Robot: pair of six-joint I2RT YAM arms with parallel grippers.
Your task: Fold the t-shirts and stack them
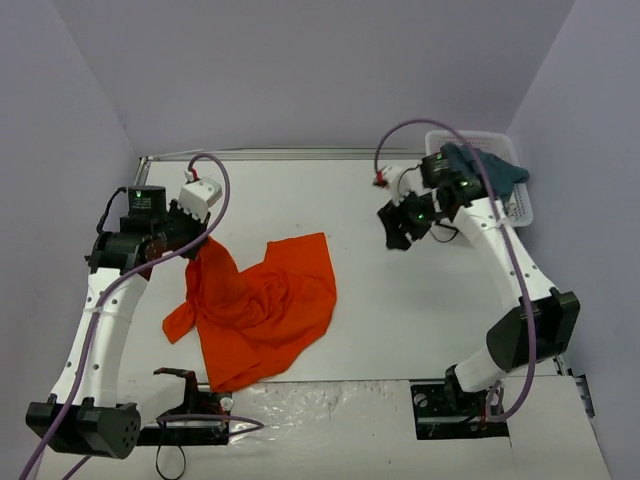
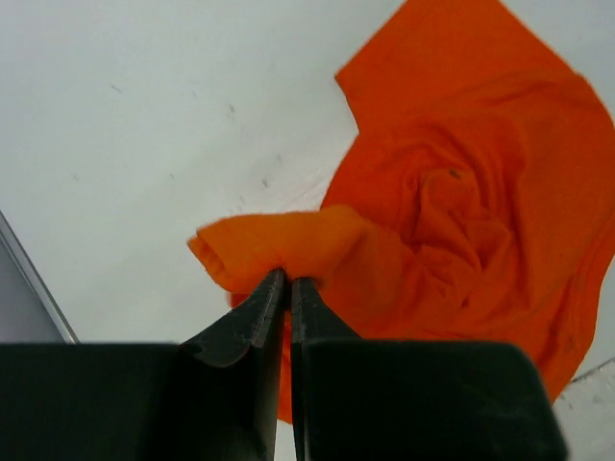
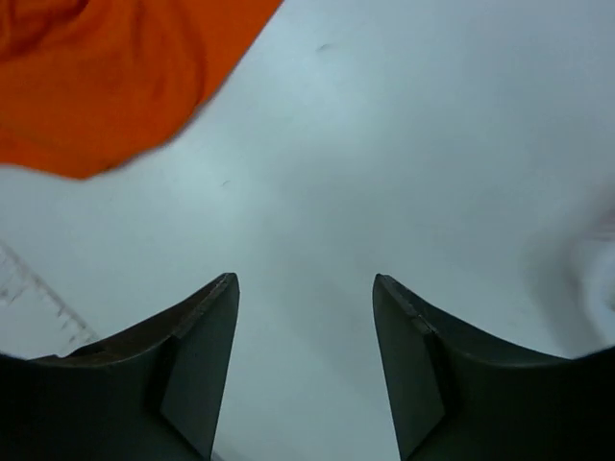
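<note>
An orange-red t-shirt [image 1: 270, 300] lies crumpled over the left half of the white table, one corner raised. That corner is pinched in my left gripper, which is shut on a fold of the cloth. Over the table's right half, clear of the shirt, hangs my right gripper; its fingers [image 3: 216, 327] stand wide apart with only bare table seen between them. The right arm looks blurred in the top view. How the shirt's bunched middle is layered cannot be told.
At the back right stands a white basket [image 1: 520, 205] holding dark teal cloth [image 1: 495, 172], partly behind the right arm. Bare table [image 1: 400, 320] stretches between the shirt and the right side. Walls close in at the back and both sides.
</note>
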